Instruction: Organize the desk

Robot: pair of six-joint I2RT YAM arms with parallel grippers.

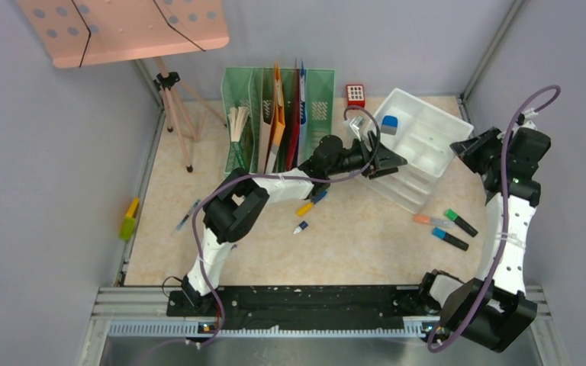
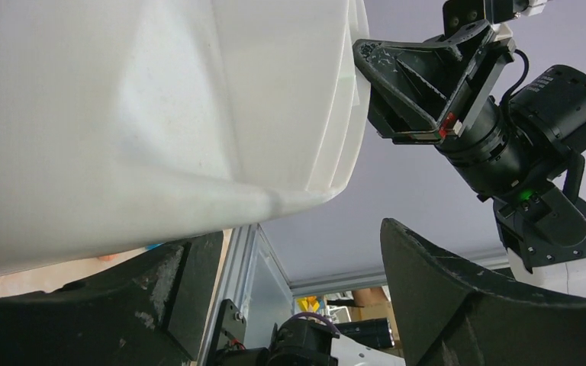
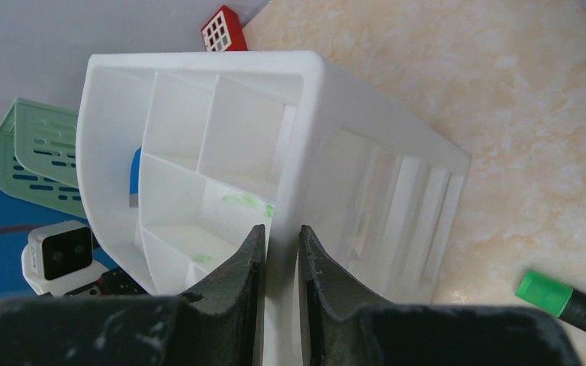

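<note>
A white organizer box [image 1: 429, 142] with compartments and stepped fronts stands tilted at the back right of the desk. Its right rim [image 3: 299, 137] is pinched by my right gripper, which is shut on it. By the box's left front side, my left gripper [image 1: 389, 162] has its fingers [image 2: 435, 282] spread, with only background showing between them; the box wall fills the upper left of that wrist view. Inside the box sits a small blue-and-grey block [image 1: 390, 124]. Green [image 1: 461, 222], blue [image 1: 450, 239] and orange [image 1: 433, 220] markers lie in front of the box.
A green file holder [image 1: 320, 84] stands behind my left arm, beside a red calculator-like block [image 1: 355, 95]. An easel [image 1: 169, 80] occupies the back left. A yellow-and-blue marker [image 1: 311, 206], a small cap-like piece [image 1: 301, 227] and a pen [image 1: 185, 216] lie loose. The front middle is clear.
</note>
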